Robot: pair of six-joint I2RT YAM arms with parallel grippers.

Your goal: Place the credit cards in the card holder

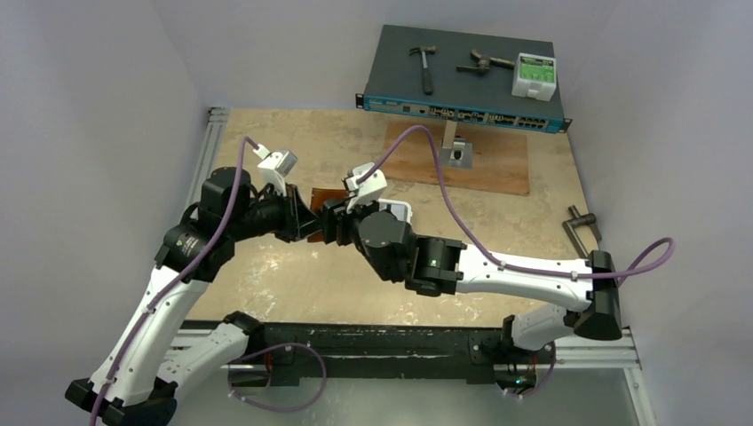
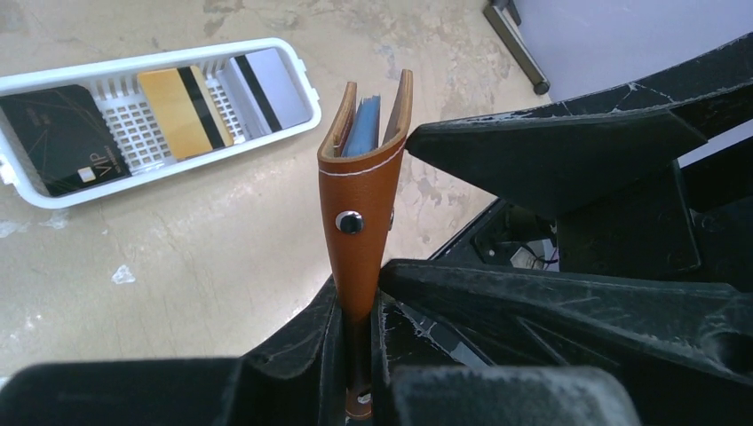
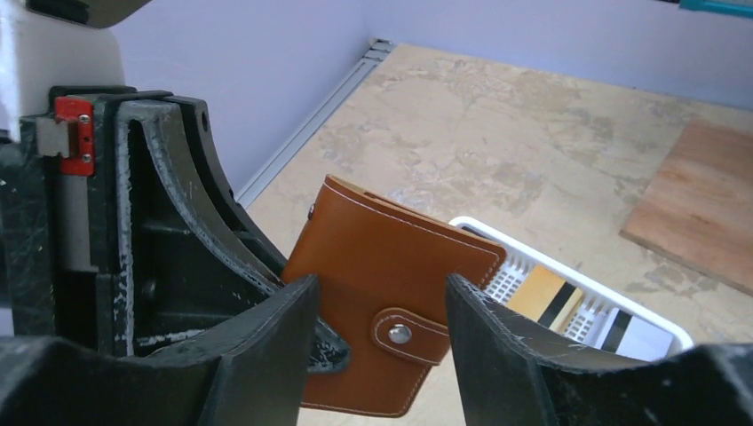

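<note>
A brown leather card holder (image 2: 355,222) with a blue item (image 2: 362,129) inside its open top is upright in my left gripper, which is shut on its lower end. My right gripper stands part open right beside the holder, its fingers either side of the snap flap in the right wrist view; whether it touches is unclear. A white basket (image 2: 133,169) on the table holds a black VIP card (image 2: 49,133), a gold card (image 2: 173,115) and a silver card (image 2: 271,89).
At the back a wooden board (image 1: 506,169) lies below a rack device (image 1: 462,84) with hammers and a box (image 1: 534,77). Metal tools (image 1: 579,229) lie at the right edge. The front of the table (image 1: 373,297) is clear.
</note>
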